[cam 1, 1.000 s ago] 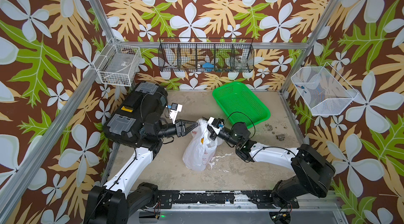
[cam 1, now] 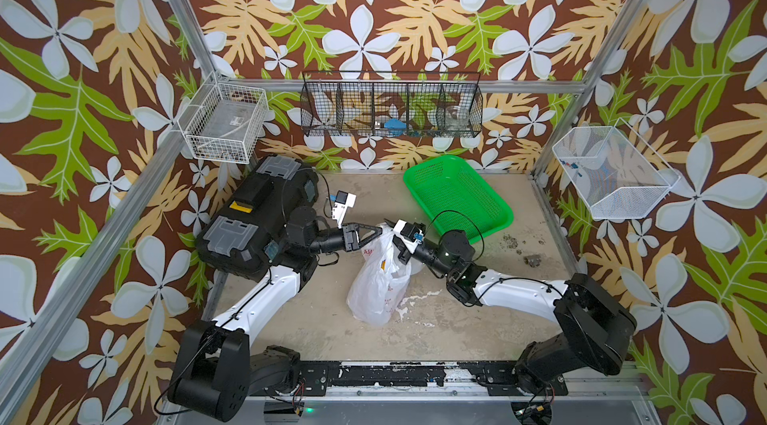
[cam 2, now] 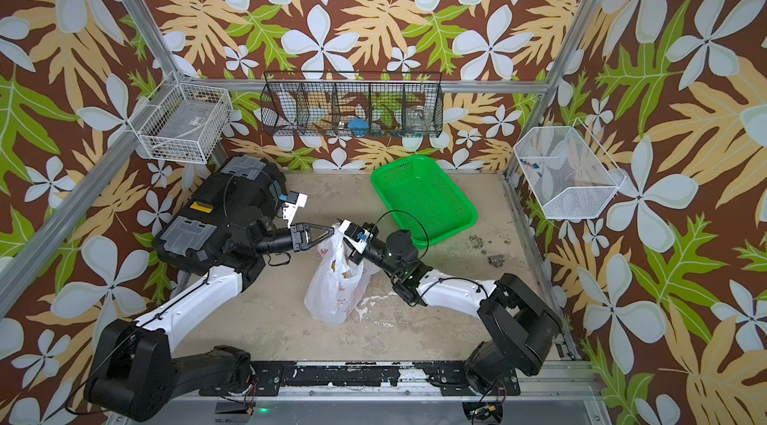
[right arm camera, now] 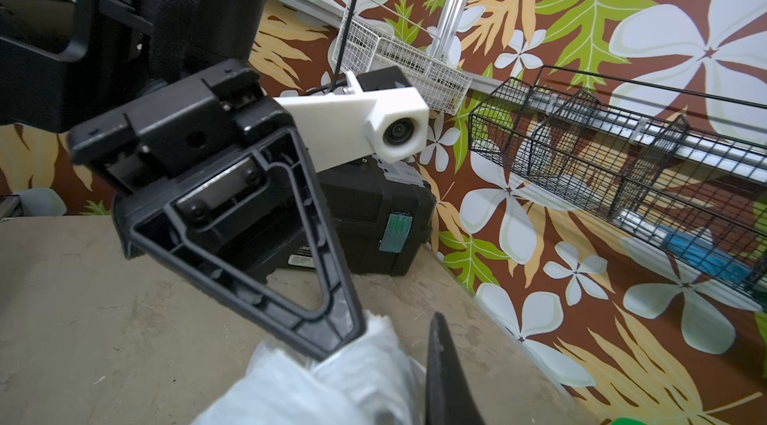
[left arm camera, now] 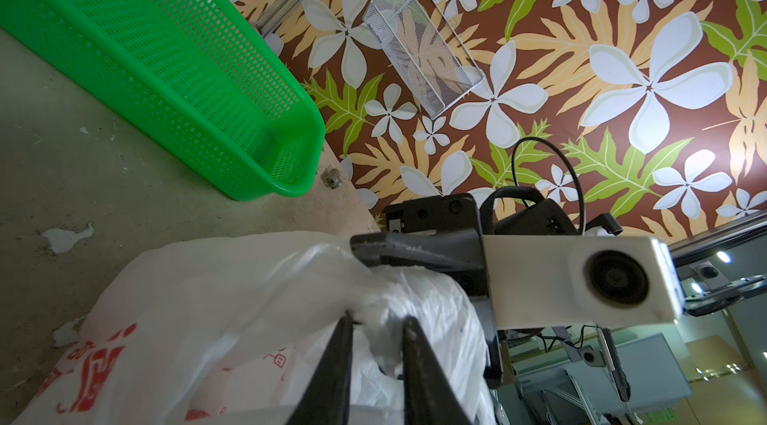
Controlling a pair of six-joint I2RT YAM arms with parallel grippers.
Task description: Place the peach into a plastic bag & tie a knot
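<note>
A white plastic bag with red print (cam 1: 371,289) stands on the table, a small yellowish patch showing inside its top. My left gripper (cam 1: 375,229) reaches in from the left at the gathered top (left arm camera: 303,297); in the left wrist view its fingertips straddle a white strand, and whether they are closed on it is unclear. My right gripper (cam 1: 397,233) meets the same top from the right; in the right wrist view white bag lies low between and beside its blurred fingers, its hold unclear.
A green basket (cam 1: 459,193) lies at back right. A black case (cam 1: 255,217) is behind the left arm. Wire baskets (cam 1: 391,105) hang on the frame above. The front of the table around the bag is fairly clear.
My left gripper has shifted slightly rightward and back toward the bag's top, its arm swinging a little. The right arm and the bag have barely moved.
</note>
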